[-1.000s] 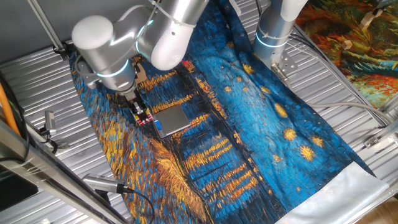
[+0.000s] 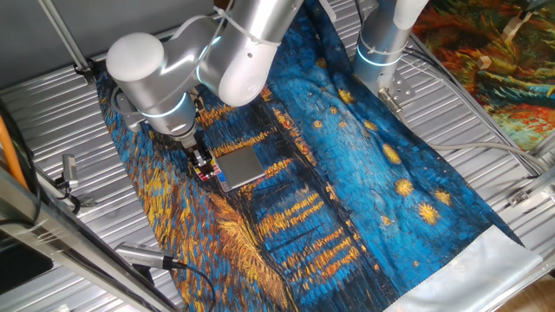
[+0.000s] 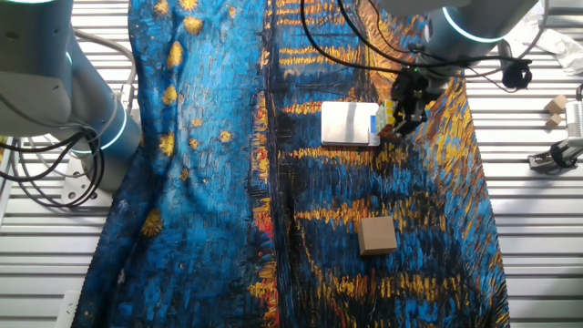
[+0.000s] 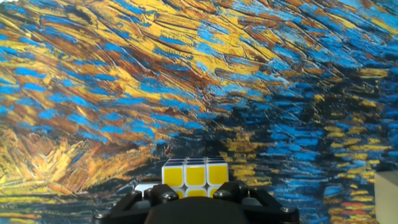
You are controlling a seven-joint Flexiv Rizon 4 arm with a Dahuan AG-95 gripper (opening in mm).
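A Rubik's cube with a yellow face sits between the fingertips of my gripper in the wrist view, and the gripper looks shut on it. In exterior view 2 the cube shows yellow at the right end of a flat silver-topped device with a blue panel. My gripper comes in from the right side there. From exterior view 1, the cube lies close to the left edge of the device. Whether it touches the device cannot be told. The dark gripper partly hides the cube.
A brown block rests on the painted cloth, apart from the device. Two small wooden blocks lie off the cloth on the slatted table. The base of my own arm stands beyond the cloth. Wide cloth areas are clear.
My gripper and the cube have shifted slightly right and toward the front in exterior view 1, closer to the silver device. The device has stayed in place.
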